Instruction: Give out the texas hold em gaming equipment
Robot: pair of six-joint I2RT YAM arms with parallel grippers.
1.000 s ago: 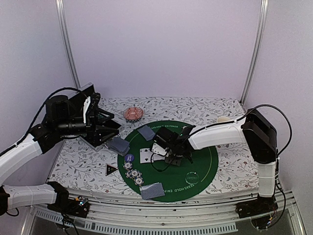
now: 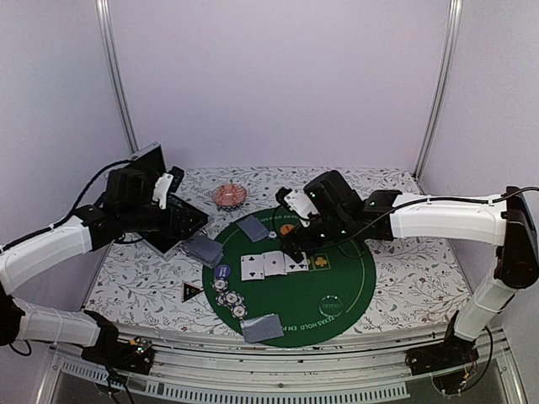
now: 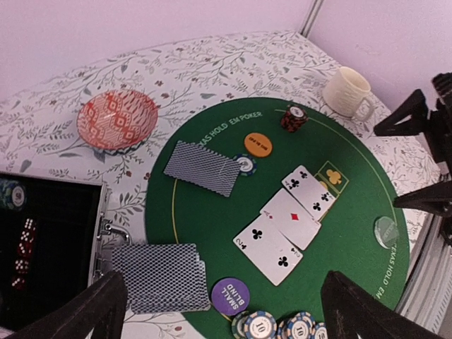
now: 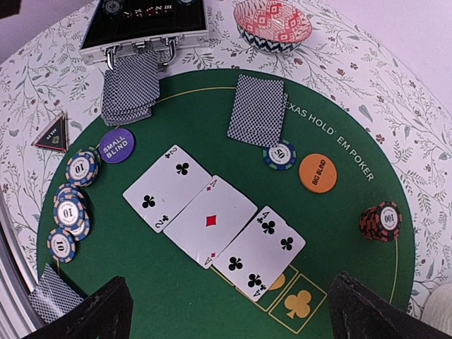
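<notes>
Three face-up cards lie in a row on the green mat (image 2: 349, 295): a two of clubs (image 4: 167, 188), an ace of diamonds (image 4: 210, 221) and a four of clubs (image 4: 259, 253). Above them hangs my right gripper, open and empty. My left gripper is open too, with nothing between its fingers, near the open black case (image 3: 49, 236). Blue chips (image 4: 69, 212) and the purple small blind button (image 4: 116, 145) sit at the mat's left. The orange big blind button (image 4: 318, 173) lies beside a blue chip (image 4: 280, 155); a red chip stack (image 4: 380, 221) is farther right.
Patterned card backs lie in a pair at the far side (image 4: 257, 110), a stack by the case (image 3: 157, 277) and a pair at the front (image 2: 263, 328). A red bowl (image 2: 229, 196) stands behind; a white mug (image 3: 346, 92) is at the right. The mat's front right is mostly clear.
My right gripper has risen from the row of cards and shifted slightly right, leaving the four of clubs on the mat. The left arm has moved a little to the right.
</notes>
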